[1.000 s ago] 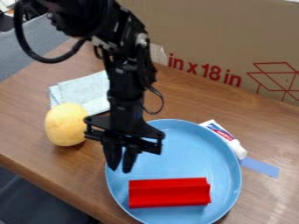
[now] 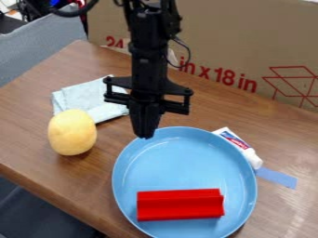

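My black gripper (image 2: pixel 145 125) hangs over the back-left rim of a light blue plate (image 2: pixel 149 172), its fingers pointing down; how far apart they are is hard to make out. On the plate's front half lies a red block (image 2: pixel 179 204). A round yellow object (image 2: pixel 72 132) sits on the wooden table to the left of the plate. Behind it lies a pale folded cloth (image 2: pixel 77 100), partly behind my gripper.
A white tube (image 2: pixel 243 149) lies just behind the plate's right side, near a strip of blue tape (image 2: pixel 278 178). A large cardboard box (image 2: pixel 243 51) stands at the back. Bare table (image 2: pixel 37 98) shows at left.
My gripper has moved back, away from the camera, and up from over the plate's left part. The plate, red block and yellow object look unmoved.
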